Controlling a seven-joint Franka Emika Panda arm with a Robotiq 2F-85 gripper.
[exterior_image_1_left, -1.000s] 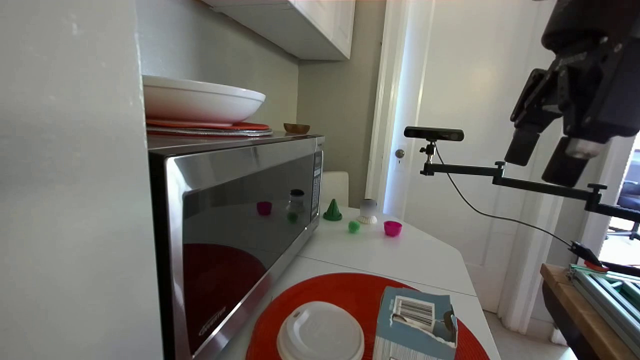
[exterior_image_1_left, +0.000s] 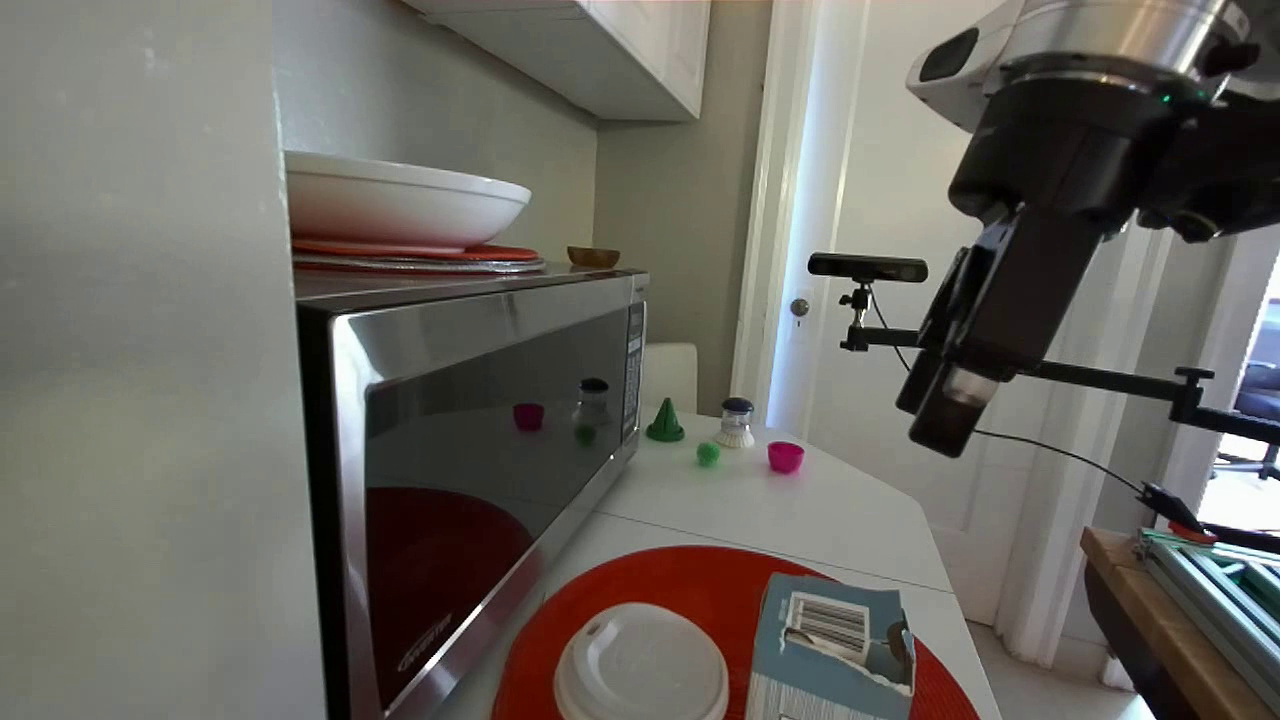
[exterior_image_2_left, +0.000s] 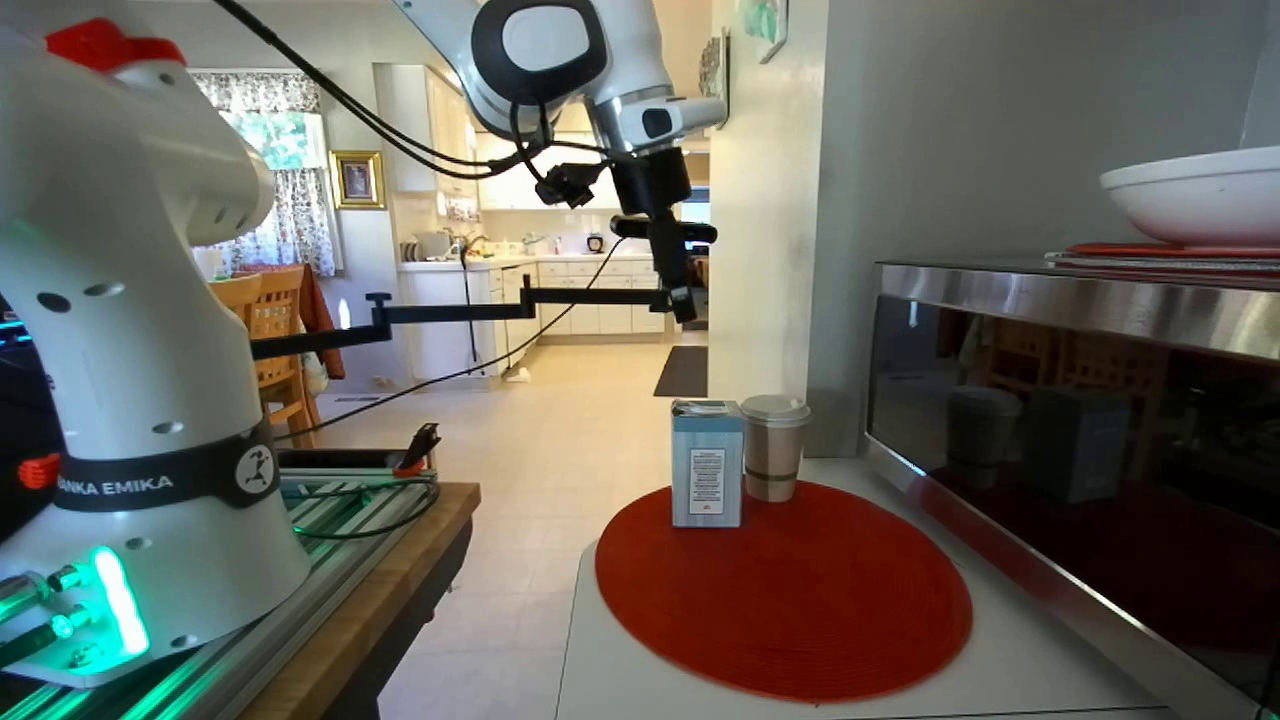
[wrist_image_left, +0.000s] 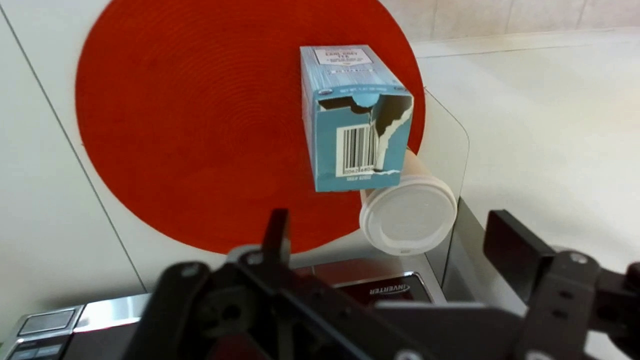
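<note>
My gripper is open in the wrist view, with nothing between its two dark fingers. It hangs in the air, well above the table. Below it stands a blue tea box (wrist_image_left: 360, 144) with a torn top and a barcode. A paper cup with a white lid (wrist_image_left: 409, 216) is right by the box; its lid shows between the fingers from above but lies far below them. Both stand upright on a round red placemat (exterior_image_2_left: 792, 612). In exterior view 1 the gripper (exterior_image_1_left: 942, 408) is up to the right, its fingers overlapping each other.
A microwave (exterior_image_1_left: 480, 468) lines the wall side, bearing a white bowl (exterior_image_1_left: 402, 204). Farther along the table sit a green cone (exterior_image_1_left: 665, 422), a green ball (exterior_image_1_left: 708, 454), a dark-topped jar (exterior_image_1_left: 735, 422) and a pink cup (exterior_image_1_left: 786, 456). A camera arm (exterior_image_1_left: 1068, 376) extends behind the gripper.
In exterior view 1 the gripper has moved left and somewhat lower, toward the table, and has turned so that its fingers overlap in view. The box and cup have stayed put.
</note>
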